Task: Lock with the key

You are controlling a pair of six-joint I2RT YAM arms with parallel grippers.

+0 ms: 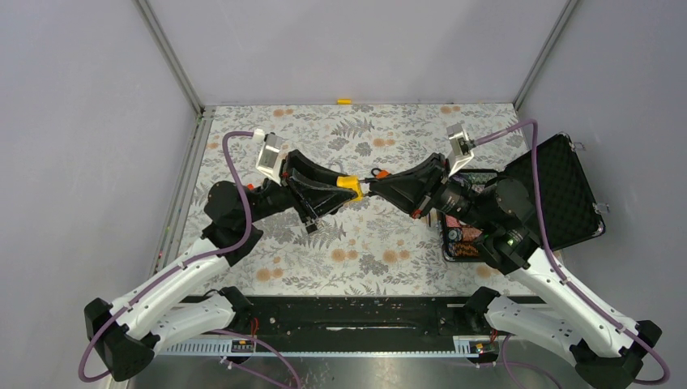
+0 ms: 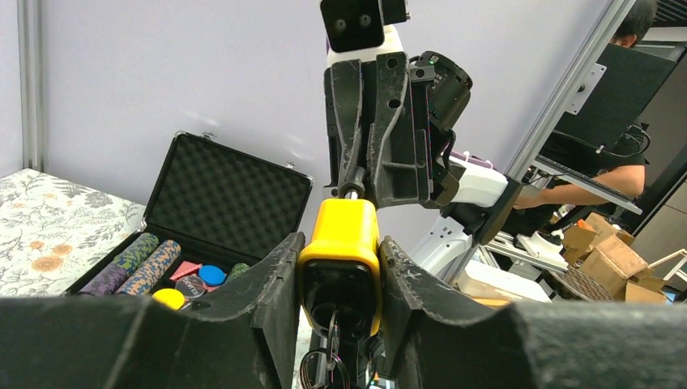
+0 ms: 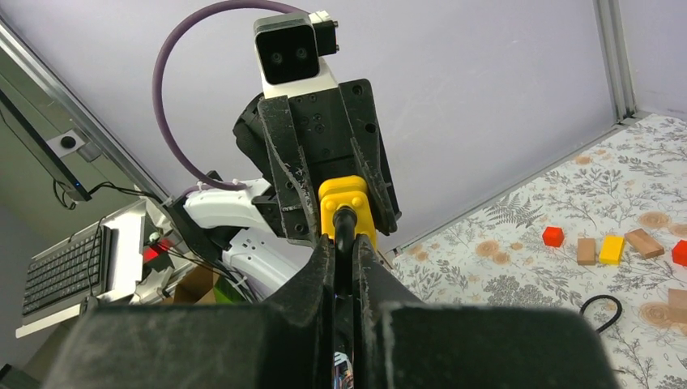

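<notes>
A yellow padlock is suspended between the two grippers, above the table. My left gripper is shut on its body; in the left wrist view, the fingers press both sides of the yellow body. A key with wire rings hangs at the lock's dark near end. From the opposite side my right gripper is shut on the black shackle, which points into the yellow body. Whether the shackle is fully seated cannot be told.
An open black case with poker chips stands at the right. Behind the right gripper an orange padlock partly shows. Small blocks, among them a red one, lie on the patterned table. The table's front middle is clear.
</notes>
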